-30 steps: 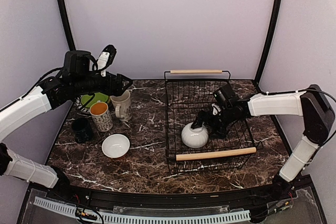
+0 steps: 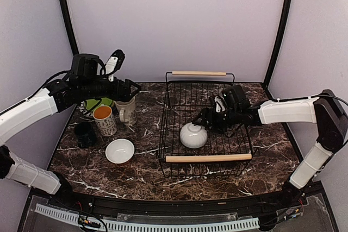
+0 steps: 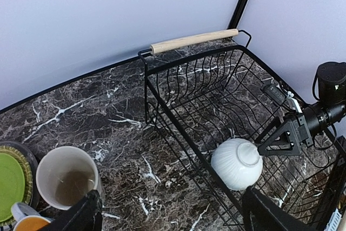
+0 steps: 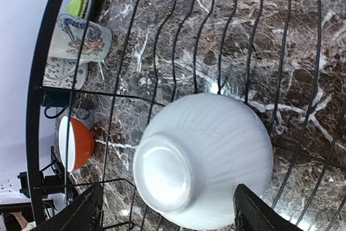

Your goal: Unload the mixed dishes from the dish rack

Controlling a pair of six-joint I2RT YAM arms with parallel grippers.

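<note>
A white bowl [image 2: 194,136] sits upside down inside the black wire dish rack [image 2: 209,158], its foot ring facing up beside my right gripper [image 2: 202,119]. In the right wrist view that gripper's fingers [image 4: 254,209] stand apart, with the bowl [image 4: 216,144] beyond and between them; whether they touch it I cannot tell. The left wrist view also shows the right gripper open beside the foot ring. Above the back of the counter, left of the rack, hangs my left gripper [image 2: 135,88], open and empty.
Left of the rack stand a tall pale mug [image 2: 127,113], a patterned orange-lined cup [image 2: 105,121], a dark mug [image 2: 85,134] and a small white-lined bowl [image 2: 119,151]. Green and dark plates [image 3: 11,179] are behind them. Counter between these and the rack is bare.
The rack has slid left with the bowl in it, and my right gripper has shifted left too. My left gripper has moved slightly right. Dishes on the left stay put.
</note>
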